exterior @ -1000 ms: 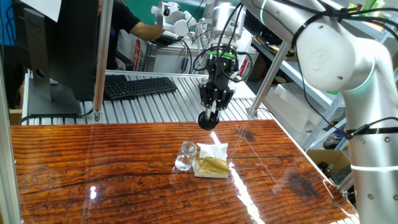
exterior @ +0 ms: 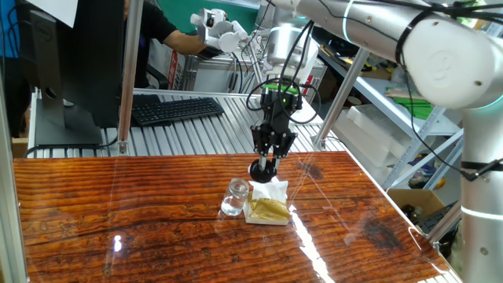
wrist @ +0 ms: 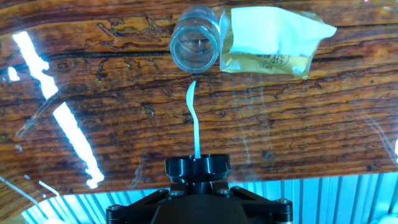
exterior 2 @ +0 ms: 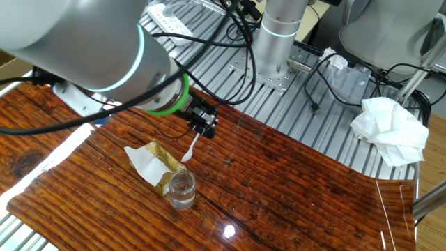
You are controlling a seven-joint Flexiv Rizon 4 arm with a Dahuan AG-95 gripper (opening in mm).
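Note:
A white plastic spoon (wrist: 195,121) juts forward from my gripper, whose black fingers are shut on its handle end. In the wrist view its bowl end points toward a clear glass jar (wrist: 195,40), with bare wood showing between the two. Exterior view 2 shows the spoon (exterior 2: 189,149) slanting down from the gripper (exterior 2: 200,125), close to the jar (exterior 2: 182,191) but outside it. Clear liquid sits in the upright jar (exterior: 234,197). Beyond it in exterior view 1, the gripper (exterior: 263,169) hangs near the far table edge.
Right beside the jar stands a gold tissue pack (exterior: 269,209) with a white tissue (exterior: 269,191) sticking out. The glossy wooden table (exterior: 126,212) is otherwise clear. Behind it lie a keyboard (exterior: 176,111) and a monitor (exterior: 86,71).
Over the last second my gripper has come lower and a little closer to the jar and tissue pack. Jar and pack have stayed where they were.

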